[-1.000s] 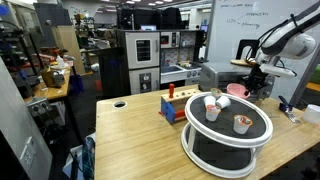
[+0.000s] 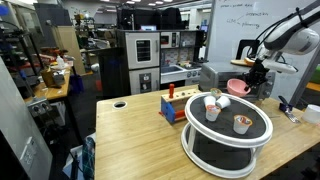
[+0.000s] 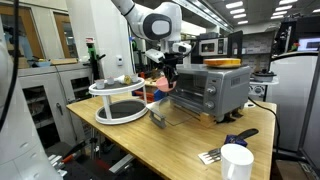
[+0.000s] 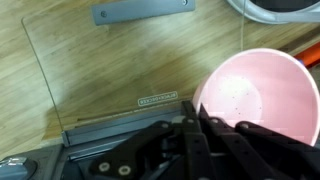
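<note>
A pink bowl (image 4: 262, 92) fills the right side of the wrist view. My black gripper is shut on its rim at the near left side. In exterior view 1 the pink bowl (image 2: 238, 87) hangs behind the round black-topped stand, with the dark gripper (image 2: 251, 79) at its right. Exterior view 2 shows the pink bowl (image 3: 163, 84) in the air, left of the grey toaster oven (image 3: 212, 90). Below the gripper in the wrist view lies a clear panel with a grey handle (image 4: 143, 10), wood showing through it.
The round stand (image 2: 228, 160) bears several cups. A white mug (image 3: 236, 162) and a dark-handled utensil (image 3: 240, 137) lie at the front right of the table. The table's left part (image 2: 135, 140) is largely clear.
The pink bowl has risen very slightly in exterior view 1 and stays in my gripper. The cups on the stand have not moved.
</note>
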